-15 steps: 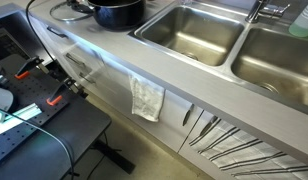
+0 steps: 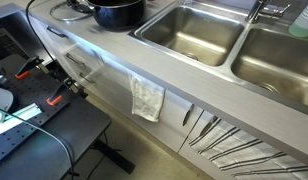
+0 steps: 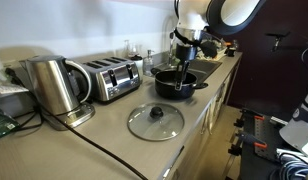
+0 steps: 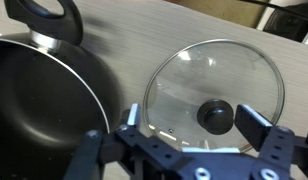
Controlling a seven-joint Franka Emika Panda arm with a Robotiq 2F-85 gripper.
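My gripper is open in the wrist view, with nothing held between its fingers. Beneath it a clear glass lid (image 4: 179, 85) with a metal rim and a round black knob (image 4: 215, 117) lies flat on the counter. To the lid's left stands an uncovered, empty-looking black pot (image 4: 49, 100). Exterior view 2 has the lid (image 3: 144, 128) in front of the pot (image 3: 174, 90), with the white arm (image 3: 199, 35) reaching over the pot. In exterior view 1 the pot (image 2: 118, 17) is cut by the top edge.
A kettle (image 3: 59, 90) and a toaster (image 3: 114, 82) stand along the wall, and a dark cord (image 3: 94, 140) crosses the counter. Beyond the pot is a double sink (image 2: 194, 35). Bare counter (image 3: 84, 155) surrounds the lid's near side.
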